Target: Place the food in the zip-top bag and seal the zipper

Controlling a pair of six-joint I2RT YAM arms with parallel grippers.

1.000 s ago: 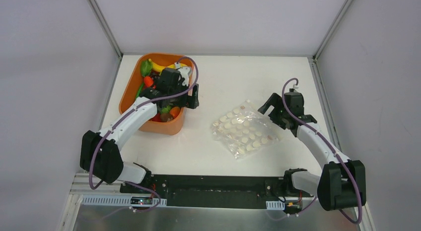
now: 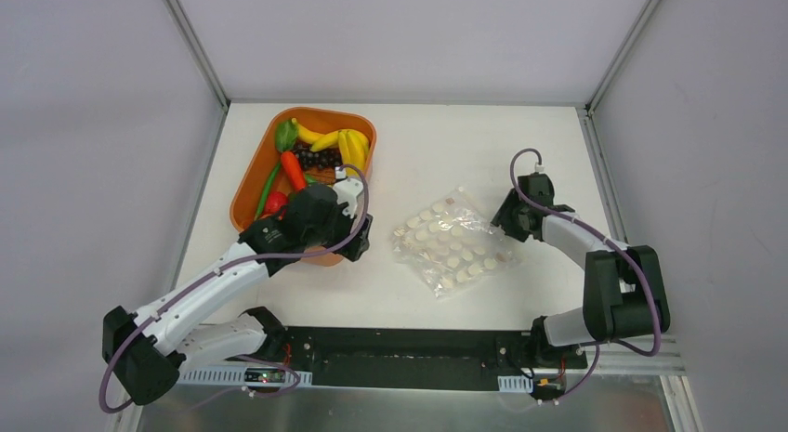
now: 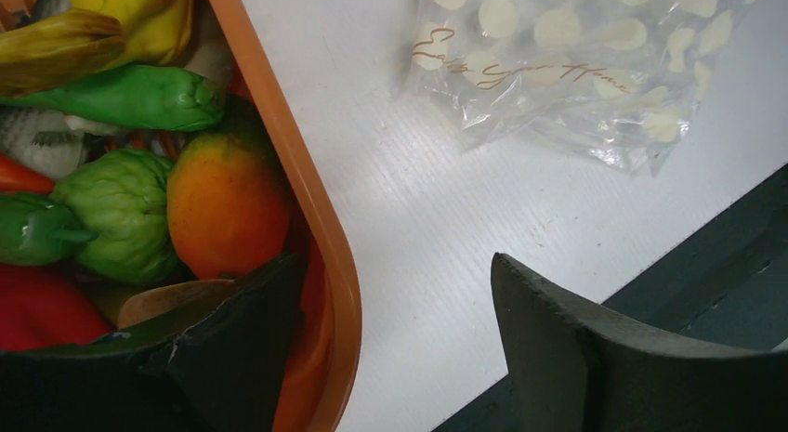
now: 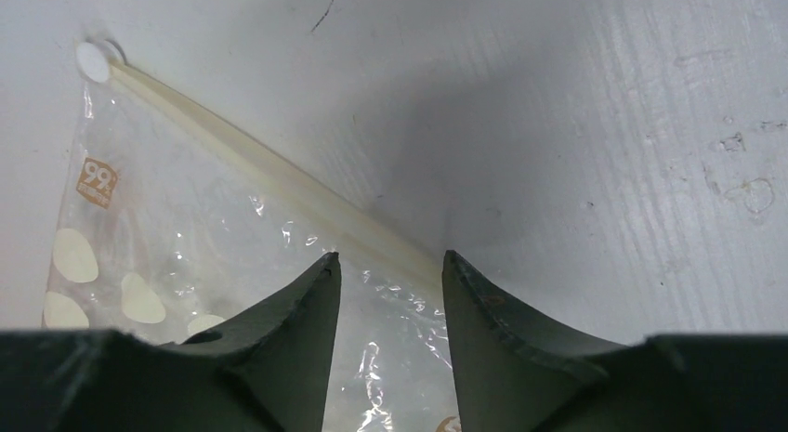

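A clear zip top bag (image 2: 453, 246) with pale dots lies flat on the table, no food showing inside. Its cream zipper strip (image 4: 279, 176) runs diagonally in the right wrist view, with a white slider (image 4: 94, 60) at the upper left end. My right gripper is part open over the bag's zipper edge, nothing visibly gripped. Over the front right rim of the orange basket (image 2: 246, 190) is my left gripper, its fingers apart. In the left wrist view an orange-green fruit (image 3: 228, 204) and a green pepper (image 3: 139, 98) lie in the basket.
Bananas (image 2: 351, 150), dark grapes (image 2: 321, 160) and a red-orange carrot (image 2: 293, 170) also fill the basket. Bare table lies between basket and bag and along the back. A dark strip (image 2: 400, 353) borders the front edge.
My left gripper has come forward along the basket, which has shifted slightly right and forward. The right gripper has moved toward the front left, its fingers closer together, and the bag has shifted slightly left.
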